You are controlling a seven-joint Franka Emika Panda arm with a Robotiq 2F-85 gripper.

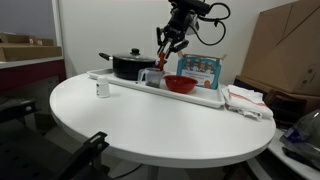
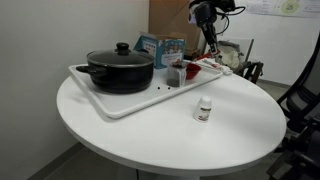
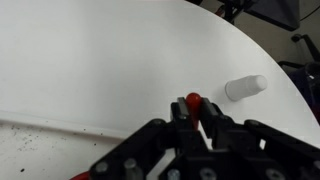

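High over the back tray, my gripper is shut on a slim red object, whose rounded end shows between the dark fingers in the wrist view. Just what the object is I cannot tell. Close below in exterior view 1 are a clear measuring cup and a red bowl. From exterior view 2, the cup stands on the tray between the black pot and the bowl. A small white bottle is upright on the table, apart from the gripper.
The white tray along the table's back holds a lidded black pot. Behind the bowl stands a blue picture box. A folded white towel lies at the right. The white table's front and middle are bare.
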